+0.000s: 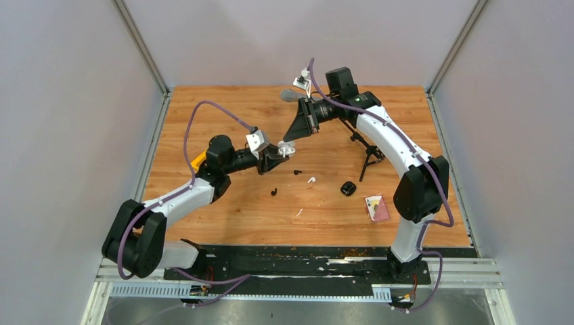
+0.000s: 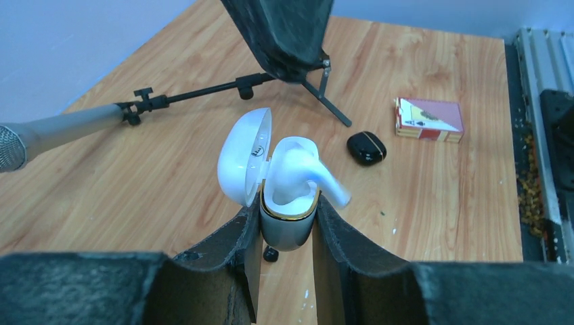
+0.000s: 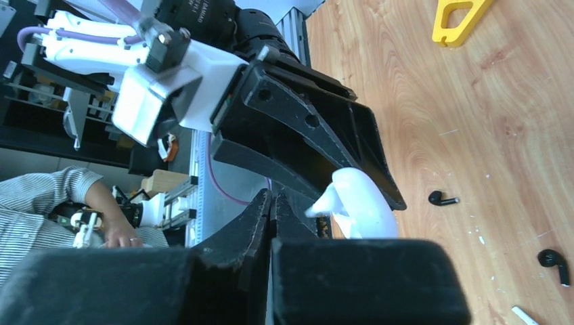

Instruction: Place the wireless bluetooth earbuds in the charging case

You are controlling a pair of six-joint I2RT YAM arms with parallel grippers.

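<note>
My left gripper is shut on the white charging case [image 2: 241, 160], held aloft with its lid open; a white earbud [image 2: 304, 172] shows in it, stem sticking out. My right gripper is shut, nothing between its fingers, just beside the case at upper right in the top view. On the table lie two black earbuds [image 3: 440, 198] [image 3: 555, 263] and a small white piece [image 1: 311, 180].
A black case [image 1: 348, 188] and a card box [image 1: 377, 208] lie to the right. A microphone [image 2: 74, 132] on a stand is at the back. A yellow tool [image 3: 460, 20] lies under my left arm.
</note>
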